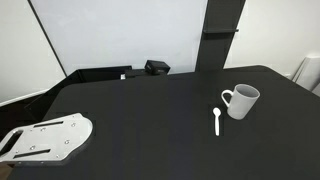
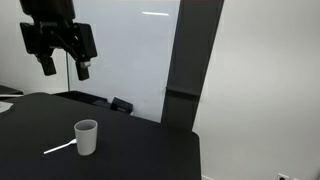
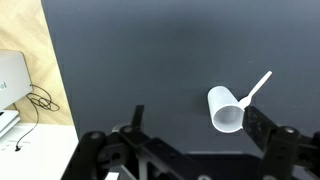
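Observation:
A white mug (image 1: 241, 101) stands upright on the black table, its handle toward the left in exterior view 1. Beside it lies a white spoon (image 1: 217, 122), flat on the tabletop and apart from the mug in that view. From above, the wrist view has the mug (image 3: 225, 110) at lower right with the spoon (image 3: 257, 88) next to it. High over the table in exterior view 2, my gripper (image 2: 66, 70) hangs open, nothing between its fingers, well above the mug (image 2: 86, 137) and the spoon (image 2: 60, 146).
A white metal plate (image 1: 45, 138) sits at the table's left edge. Behind the table is a small black box (image 1: 157, 67). The middle of the black table (image 1: 140, 115) is bare. Cables (image 3: 42, 101) lie off the table in the wrist view.

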